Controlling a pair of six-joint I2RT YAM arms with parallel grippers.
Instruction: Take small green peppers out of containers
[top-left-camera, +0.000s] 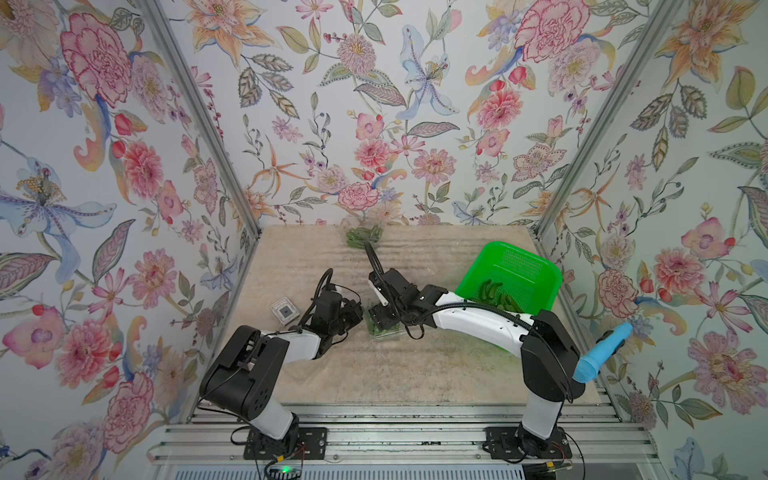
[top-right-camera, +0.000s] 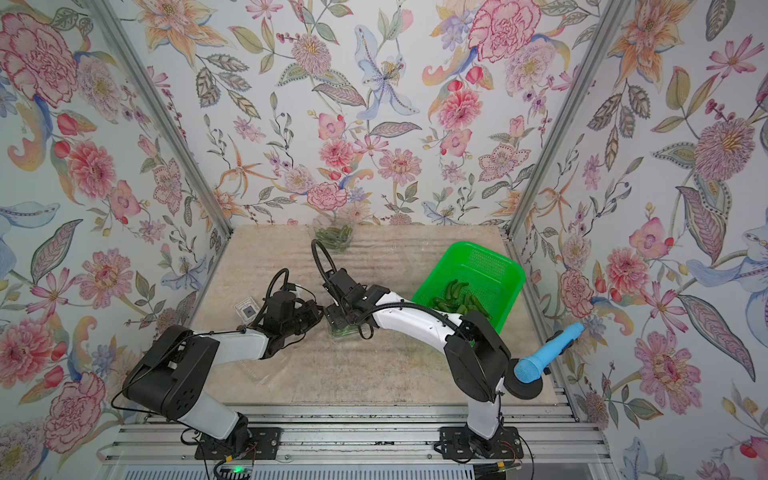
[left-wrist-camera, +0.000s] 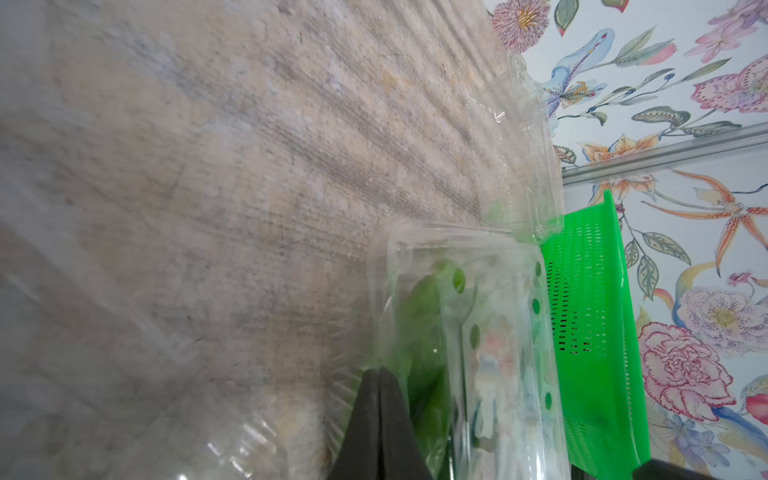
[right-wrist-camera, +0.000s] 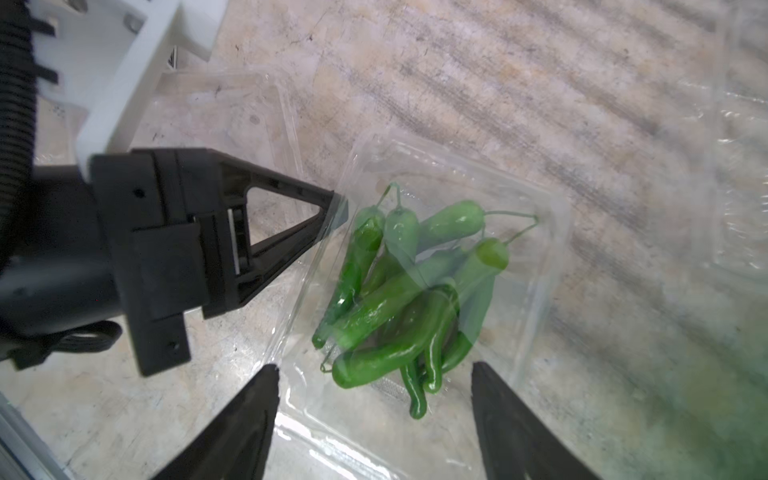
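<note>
A clear plastic container (right-wrist-camera: 520, 320) in the middle of the table holds several small green peppers (right-wrist-camera: 392, 352). My left gripper is shut, nothing visible between its fingers, its tip at the container's left wall; in the left wrist view its dark fingers (left-wrist-camera: 364, 432) are beside that wall. My right gripper stands open over the container, its fingers on either side of the peppers with none gripped. Whether a lid covers the container is hard to tell.
A green basket (top-left-camera: 512, 264) with peppers stands on the right. Another clear container (top-right-camera: 334, 233) with green peppers is at the back. A small square object (top-left-camera: 284, 309) lies on the left. The front of the table is mostly clear.
</note>
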